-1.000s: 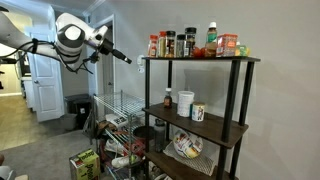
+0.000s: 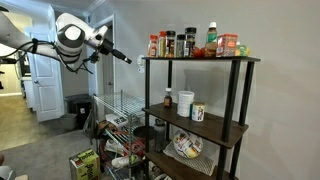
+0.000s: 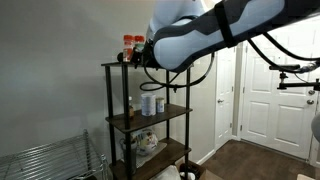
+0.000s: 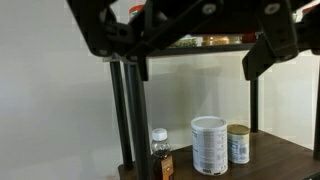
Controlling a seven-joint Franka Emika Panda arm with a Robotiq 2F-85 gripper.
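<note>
My gripper stands open, its two dark fingers wide apart in the wrist view with nothing held between them. In exterior view 1 the gripper point(image 2: 122, 55) hangs at the arm's end, left of the dark shelf unit and about level with its top board point(image 2: 205, 58). Spice jars and bottles line that board, among them a tall brown bottle point(image 2: 211, 40) and an orange box point(image 2: 227, 45). On the shelf below stand a dark bottle with a white cap point(image 4: 161, 154), a white can point(image 4: 209, 146) and a smaller gold-lidded can point(image 4: 238, 144).
A wire rack point(image 2: 120, 104) with items on its lower levels stands left of the shelf unit. A bowl-like package point(image 2: 187, 145) sits on the lower shelf. The green-and-yellow box point(image 2: 85, 165) rests near the floor. Open air separates the arm from the shelf in exterior view 1.
</note>
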